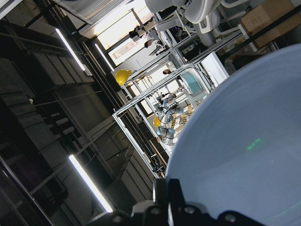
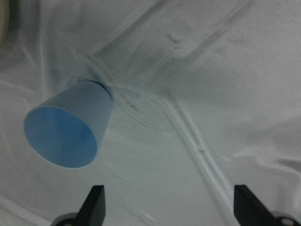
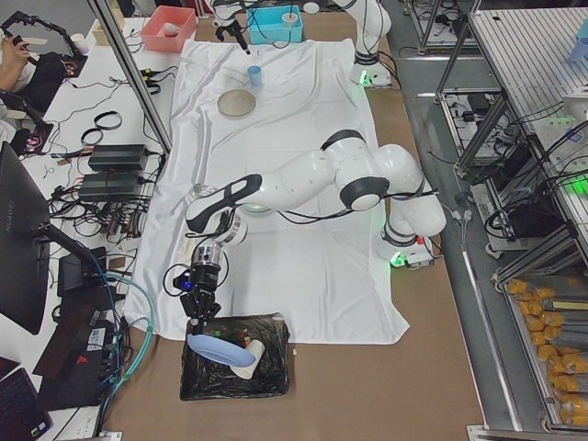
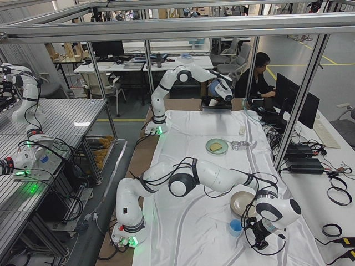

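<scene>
My left gripper (image 3: 197, 323) is shut on the rim of a light blue plate (image 3: 217, 350), which is steeply tilted over a black-lined bin (image 3: 200, 380) beside a white cup (image 3: 246, 367); in the left wrist view the plate (image 1: 240, 141) fills the right side. My right gripper (image 4: 257, 237) is open with nothing between its fingers, above the white cloth near a blue cup (image 2: 66, 127). A beige plate (image 4: 243, 202) lies by that cup (image 4: 235, 228).
A green plate (image 4: 217, 146) with a yellow item and crumpled clear wrap (image 4: 241, 145) lie on the cloth (image 3: 276, 129). Monitors, cables and a metal post line one side.
</scene>
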